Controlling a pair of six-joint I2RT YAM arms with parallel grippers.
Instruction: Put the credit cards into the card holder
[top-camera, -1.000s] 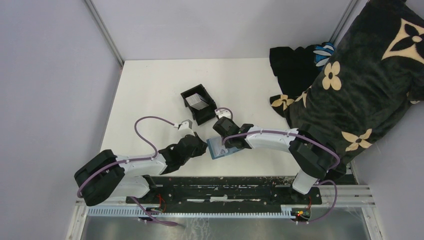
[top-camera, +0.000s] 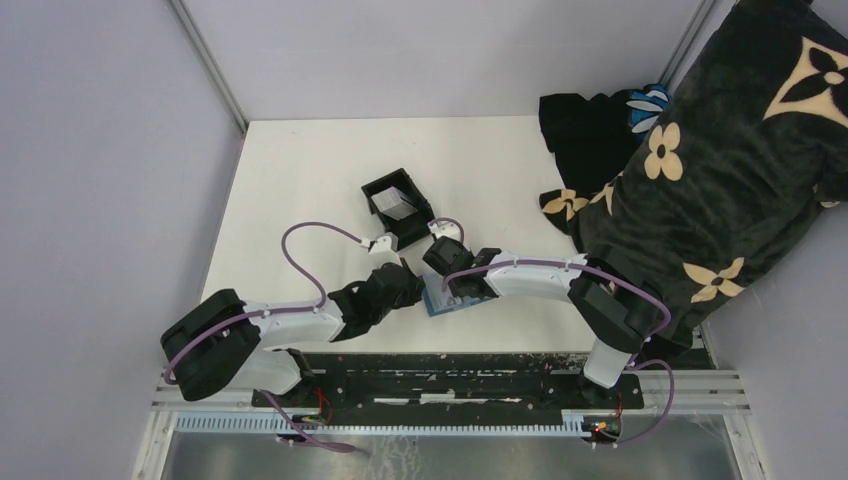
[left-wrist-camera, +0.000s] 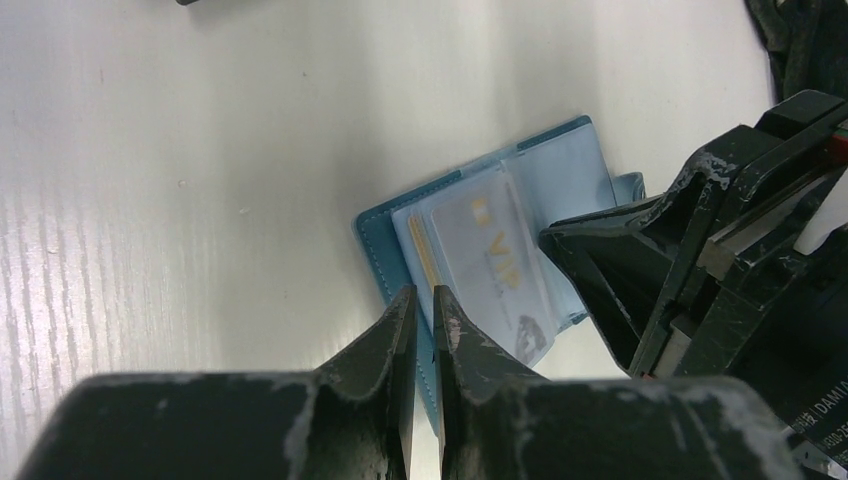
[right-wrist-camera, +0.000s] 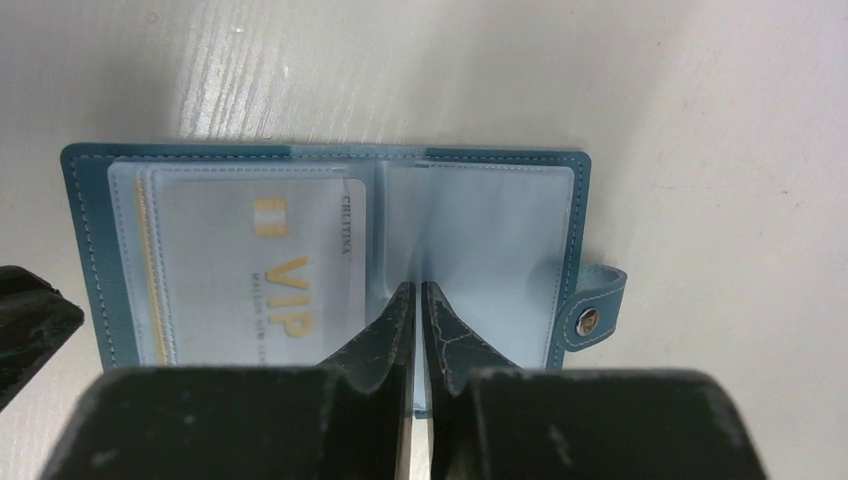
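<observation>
The blue card holder (right-wrist-camera: 500, 260) lies spread open on the table, its clear sleeves facing up. A card printed VIP (right-wrist-camera: 260, 270) shows in its left-hand sleeves. Over the holder's left edge are the tips of my left gripper, parted by a narrow gap. My right gripper has its tips slightly parted over the clear sleeve right of the fold. No card shows between either pair of fingers; whether they touch the holder cannot be told. Pale cards (top-camera: 393, 203) lie in the black box (top-camera: 411, 229).
The two grippers are close together over the holder, with the box just beyond them. Dark clothing (top-camera: 590, 135) and a patterned dark blanket (top-camera: 690, 200) cover the table's right side. Bare table lies at the back and left.
The holder has shifted slightly to the right. My left gripper has also moved right, up to its edge. The right arm has moved a little; the box has stayed put.
</observation>
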